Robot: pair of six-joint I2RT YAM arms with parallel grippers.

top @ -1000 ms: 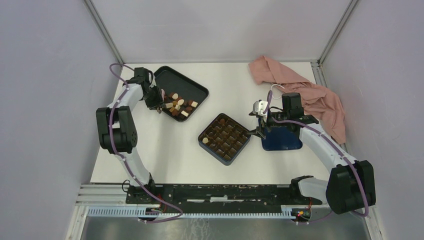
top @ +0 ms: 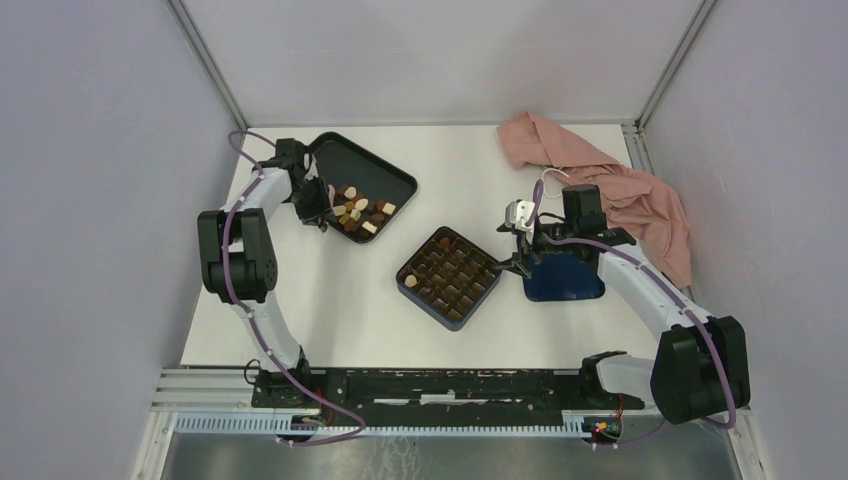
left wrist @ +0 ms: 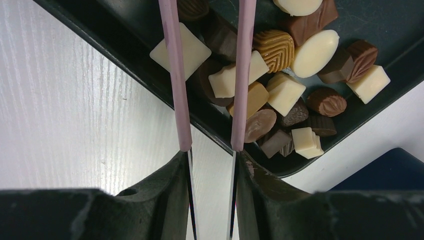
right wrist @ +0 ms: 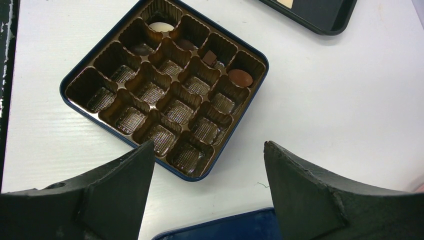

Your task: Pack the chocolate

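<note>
Assorted chocolates crowd the lower part of the black tray (top: 385,172). My left gripper hangs over them, its pink fingers part open, with a white piece (left wrist: 225,80) and others beneath and between them; whether any is touched I cannot tell. The compartment box (top: 448,276) at centre holds a few chocolates along one side, among them a white one (right wrist: 161,27) and a brown oval (right wrist: 240,77); most compartments are empty. My right gripper stands open beside the box, nothing between its fingers.
A blue tray (top: 563,285) lies under my right arm. A pink cloth (top: 640,200) covers the back right. Bare table surrounds the box at front and back.
My left gripper has shifted slightly right and down over the chocolate tray in the top view. The right arm looks still.
</note>
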